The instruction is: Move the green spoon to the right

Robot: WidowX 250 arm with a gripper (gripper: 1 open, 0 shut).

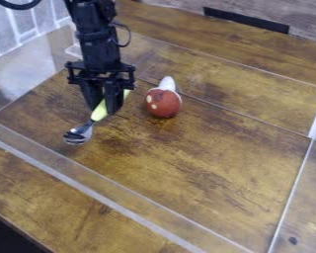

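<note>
The green spoon has a yellow-green handle (100,112) and a shiny metal bowl (79,133) that points toward the near left. My black gripper (102,99) comes down from the upper left and is shut on the spoon's handle. Its fingers partly cover the upper handle. Whether the bowl touches the table or hangs just above it, I cannot tell.
A red round object (164,102) lies just right of the gripper, with a white piece (166,84) behind it. Bare wooden table (227,148) stretches to the right and front. Clear low walls (296,183) edge the area.
</note>
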